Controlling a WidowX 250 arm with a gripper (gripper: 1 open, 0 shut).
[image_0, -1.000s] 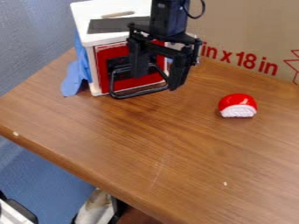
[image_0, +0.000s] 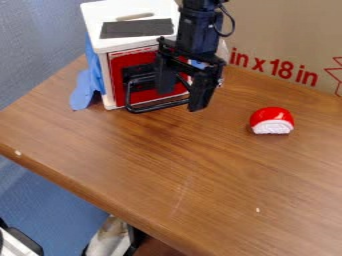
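Observation:
My black gripper (image_0: 181, 88) hangs in front of a small red and white box-like appliance (image_0: 124, 37), its fingers spread open near a black wire handle or frame on the red front. Whether the fingers touch that handle I cannot tell. A red and white rounded object (image_0: 271, 120) lies on the wooden table (image_0: 147, 180) to the right of the gripper, apart from it.
A blue cloth (image_0: 84, 85) lies at the appliance's left. A dark flat piece (image_0: 134, 29) and a light stick rest on its top. A cardboard sheet (image_0: 287, 40) stands behind. The table's front and middle are clear.
My gripper has shifted slightly right and down over the last second. The appliance and the red object look unchanged.

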